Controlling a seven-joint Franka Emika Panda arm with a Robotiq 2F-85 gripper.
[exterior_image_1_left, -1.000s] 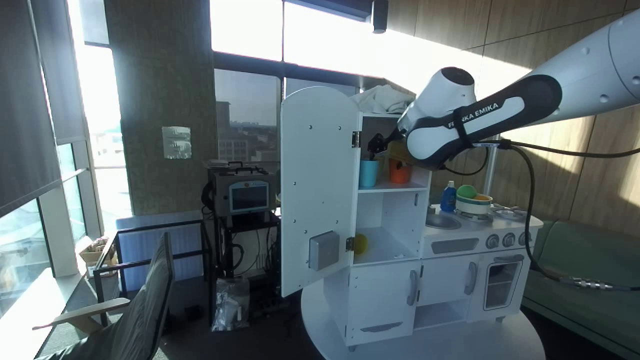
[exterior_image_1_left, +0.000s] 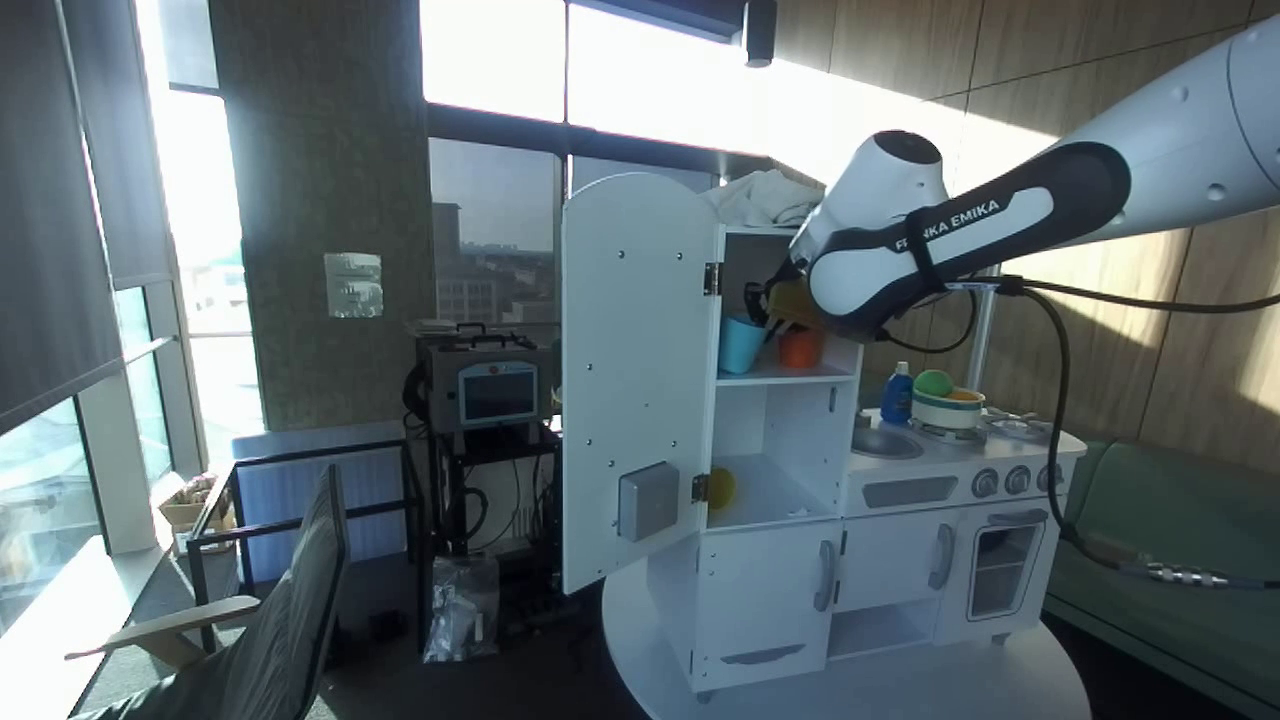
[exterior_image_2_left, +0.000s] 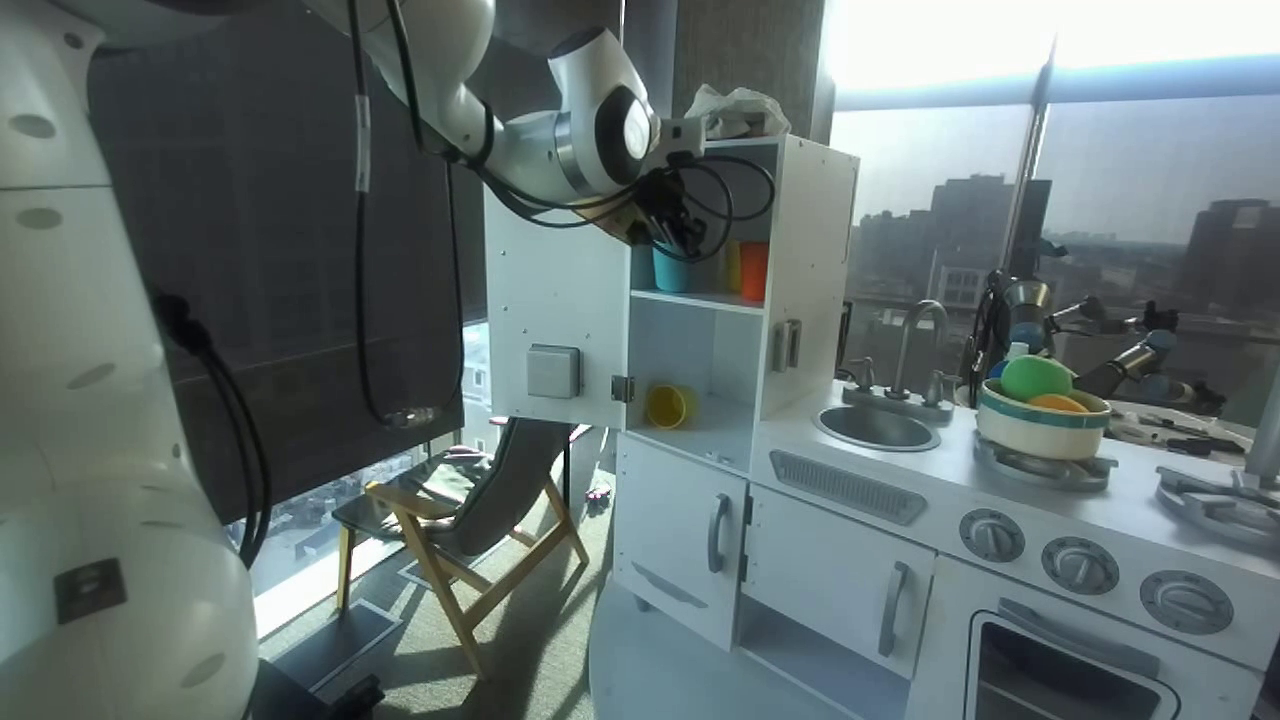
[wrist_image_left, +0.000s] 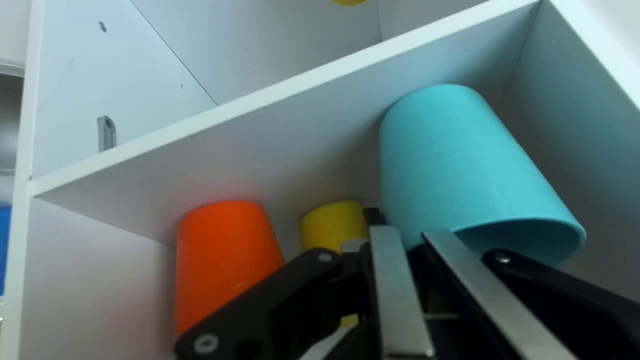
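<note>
The light-blue cup (wrist_image_left: 456, 162) stands on the upper shelf of the white cabinet, tilted in exterior view 1. My gripper is shut on the cup's rim: the wall passes between the two fingers, one outside the cup and the other on its open side. The wrist view also shows an orange cup (wrist_image_left: 225, 258) and, between the two, a smaller-looking yellow cup (wrist_image_left: 333, 227) partly hidden by the gripper. From exterior view 2, dark cables and the gripper hide the upper part of the blue cup (exterior_image_2_left: 672, 274).
The cabinet door (exterior_image_1_left: 642, 372) is swung wide to the left. Side walls and a shelf board (wrist_image_left: 288, 90) bound the compartment closely. Another yellow cup (exterior_image_2_left: 668, 407) lies on the shelf below. At the right, a bowl (exterior_image_2_left: 1041, 422) with toy food sits on the stove.
The gripper has come down and slightly to the right in exterior view 1. The blue cup, upright before, now leans and has shifted a little to the right.
</note>
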